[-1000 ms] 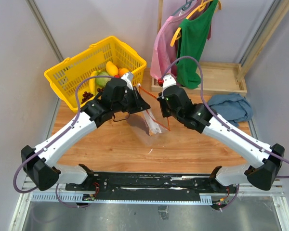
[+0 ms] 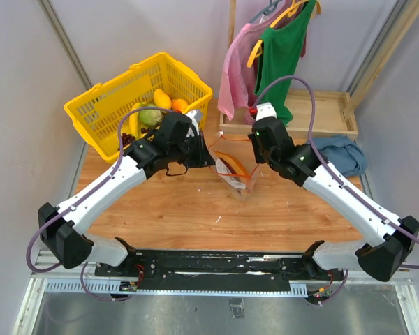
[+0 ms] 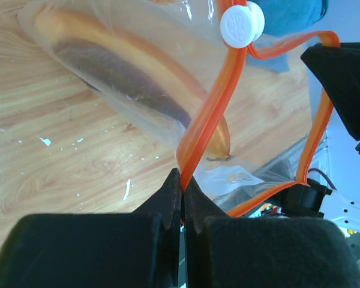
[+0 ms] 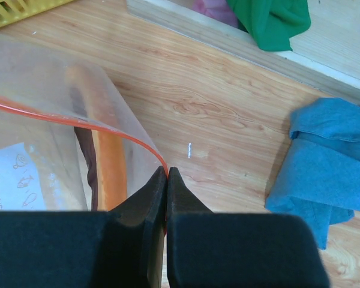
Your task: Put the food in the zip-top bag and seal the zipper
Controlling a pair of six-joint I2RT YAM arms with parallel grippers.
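Note:
Between the two arms hangs a clear zip top bag (image 2: 237, 183) with an orange-red zipper band. Its mouth gapes, and a long bread-like food item (image 2: 231, 165) with a dark filling lies inside. In the left wrist view, my left gripper is shut on the orange band, and a white slider (image 3: 242, 25) sits farther along it. My right gripper is shut on the bag's opposite edge, where the thin red line of the band runs into its fingertips. A printed white paper (image 4: 15, 177) shows in the bag.
At the back left stands a yellow basket (image 2: 101, 105) of fruit and vegetables. Behind the right arm are a wooden tray (image 2: 321, 112) and hanging clothes. A folded blue cloth (image 4: 327, 162) lies at right. The front table is clear.
My right gripper has moved to the right, away from the left one, and the bag's mouth is spread wider. The food inside has shifted in view. The left arm has moved only slightly.

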